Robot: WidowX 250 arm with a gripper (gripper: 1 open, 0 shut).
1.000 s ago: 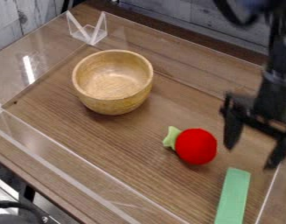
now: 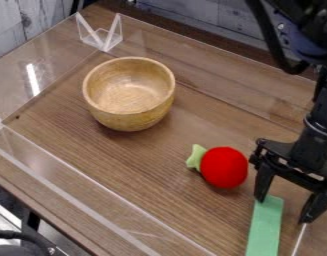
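My gripper (image 2: 289, 180) is low at the right edge, black, its fingers open and spread just above the top end of a flat green strip (image 2: 263, 228) on the wooden table. A red round object (image 2: 226, 168) with a pale green part on its left lies just left of the gripper. A tan bowl (image 2: 128, 93) sits at the upper left.
A clear wire-like holder (image 2: 102, 30) stands at the back left. The wooden table (image 2: 112, 180) is bare in the middle and lower left. Black cables run at the bottom left corner.
Over the last second my gripper has come down at the right, beside the red object and over the green strip. In the last second it has shifted lower.
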